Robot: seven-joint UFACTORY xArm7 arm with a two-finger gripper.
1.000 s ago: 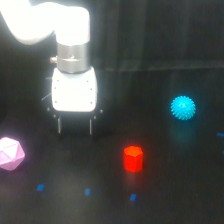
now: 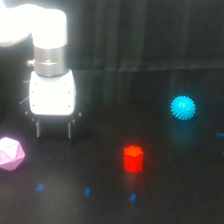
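Observation:
My gripper (image 2: 54, 130) hangs at the left of the camera view, its two thin fingers spread apart with nothing showing between them. To the lower left of it, near the picture's edge, lies a pink many-sided block (image 2: 11, 154). A small red block (image 2: 133, 158) with an angular outline stands on the dark table, right of the gripper and nearer the camera. Farther back on the right is a light-blue spiky ball (image 2: 183, 108). Neither the pink block, the red block nor the ball touches the gripper.
The dark table (image 2: 105, 205) is bare between the objects. Small blue marks (image 2: 87, 191) lie along its front part, and another blue mark (image 2: 220, 134) shows at the right edge. A dark curtain (image 2: 130, 40) closes off the back.
My gripper has moved left and slightly lower in the picture, closer to the pink block. Its fingers look as wide apart as before. The three objects have stayed in place.

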